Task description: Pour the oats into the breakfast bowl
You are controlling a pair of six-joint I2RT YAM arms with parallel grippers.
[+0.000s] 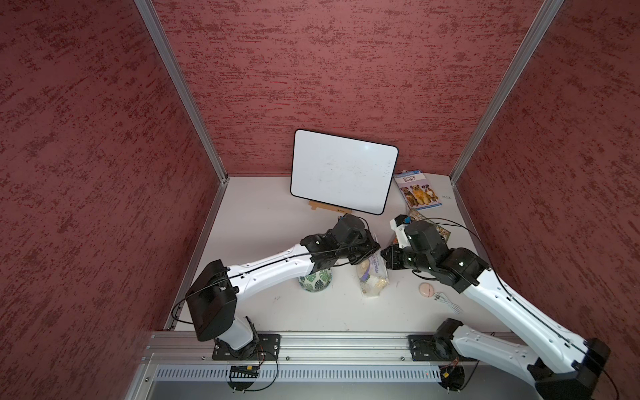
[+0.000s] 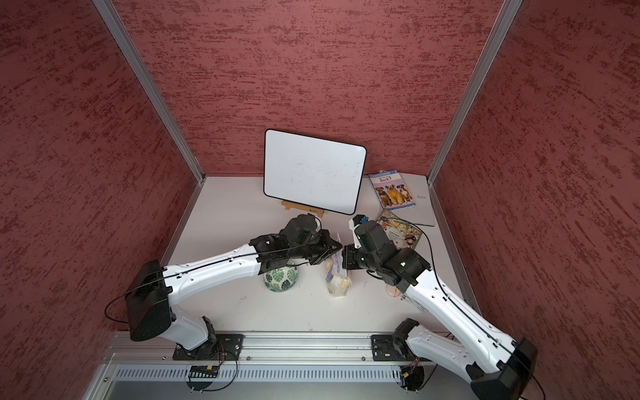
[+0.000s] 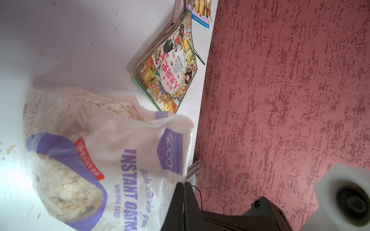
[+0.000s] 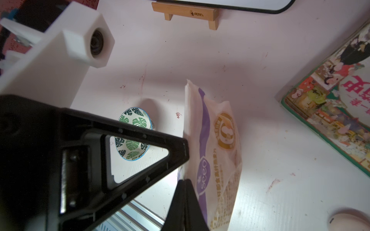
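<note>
The oats bag (image 3: 142, 161), pale plastic with purple print, stands upright on the table, its top edge raised between my two grippers. In the left wrist view, my left gripper is shut with its tips against the bag's top edge. My right gripper is likewise shut, its tips by the bag's upper side in the right wrist view. Whether thin film is pinched between either pair of fingers is too hard to tell. The leaf-patterned bowl (image 1: 315, 280) sits left of the bag, partly under my left arm; its inside is leaf-patterned and empty.
A whiteboard (image 1: 344, 170) on a wooden stand (image 4: 188, 11) is at the back. Picture books (image 3: 169, 73) lie right of the bag, another book (image 1: 418, 190) behind them. A round pink object (image 1: 426, 289) and a white cable (image 1: 448, 302) lie front right. Front left is clear.
</note>
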